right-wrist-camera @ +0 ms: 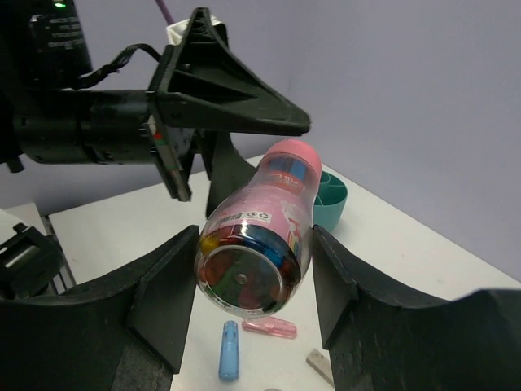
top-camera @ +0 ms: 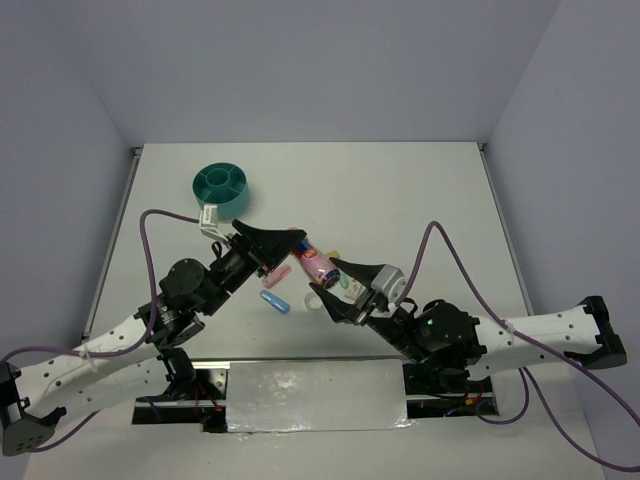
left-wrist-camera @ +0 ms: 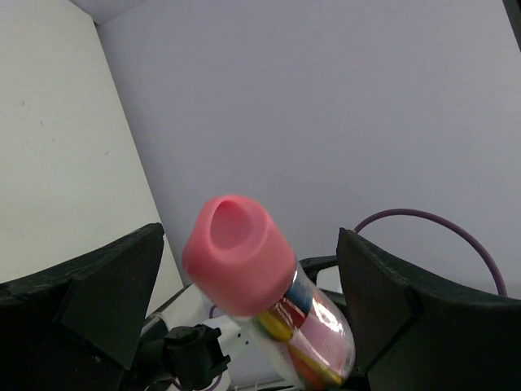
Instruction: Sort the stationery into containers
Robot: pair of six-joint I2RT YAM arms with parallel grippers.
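A clear bottle (top-camera: pixel 318 266) with a pink cap (left-wrist-camera: pixel 240 248) and colourful contents is tilted in the air above the table. Its base end is gripped by my right gripper, shut on it with a finger on either side. My left gripper is open around the pink cap, with gaps showing on both sides in the left wrist view. A teal round container (top-camera: pixel 221 186) with compartments stands at the back left. On the table lie a pink piece (right-wrist-camera: pixel 270 327), a blue piece (right-wrist-camera: pixel 229 352) and a beige block (right-wrist-camera: pixel 320 366).
Near the blue piece, a white ring (top-camera: pixel 313 301) lies flat under the right gripper. The white table (top-camera: pixel 420 200) is otherwise clear at the back and right. Both arms come close together over the middle.
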